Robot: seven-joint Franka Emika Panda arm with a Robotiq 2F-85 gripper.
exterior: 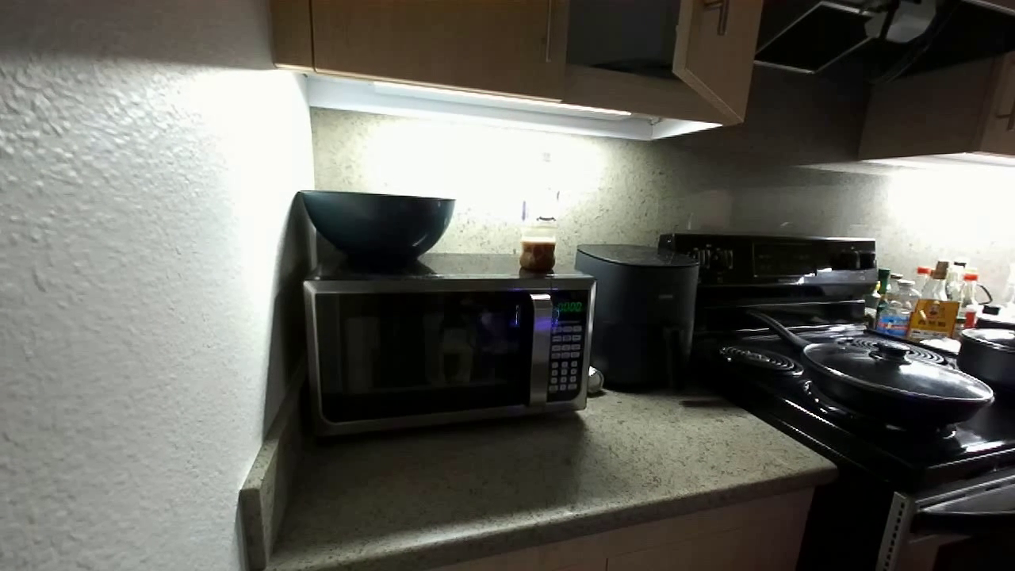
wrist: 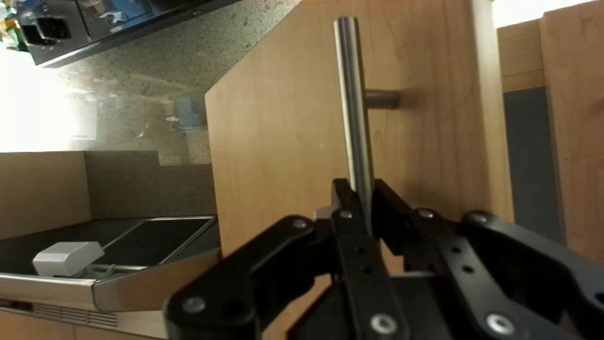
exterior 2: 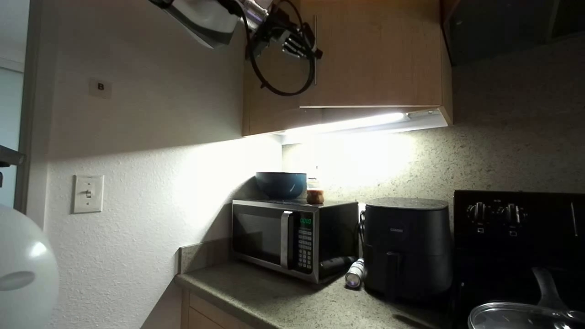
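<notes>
In the wrist view my gripper is shut on a round metal bar handle [wrist: 352, 102], which runs up between its fingers. The handle is fixed to a light wooden cabinet door [wrist: 272, 141]. Exterior view 1 has this upper door [exterior: 720, 57] swung outward, its handle [exterior: 723, 13] near the top edge and a dark cabinet opening [exterior: 620, 36] to its left. At the top of exterior view 2 is the gripper [exterior 2: 307, 52] with a looping black cable; its fingertips are hard to make out there.
Below the cabinets stand a microwave [exterior: 428, 352] with a dark bowl [exterior: 381, 224] and a bottle [exterior: 538, 252] on top, and a black air fryer [exterior: 637, 314]. A lidded pan [exterior: 894, 376] rests on the stove. The counter's front [exterior: 533, 476] is clear.
</notes>
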